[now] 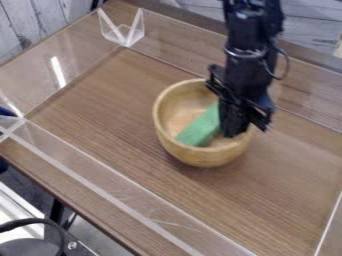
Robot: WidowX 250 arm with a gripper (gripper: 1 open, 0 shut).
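Observation:
A tan round bowl (187, 154) sits right of the table's centre with a green object (199, 129) inside it. My dark gripper (230, 128) reaches down into the bowl at its right side, beside and partly over the green object. Whether its fingertips are open or shut, or hold the green object, is hard to tell at this size.
The wooden table (94, 130) has clear room left of and in front of the bowl. A clear angular container (122, 27) stands at the back left. A dark cable (40, 222) lies at the lower left edge.

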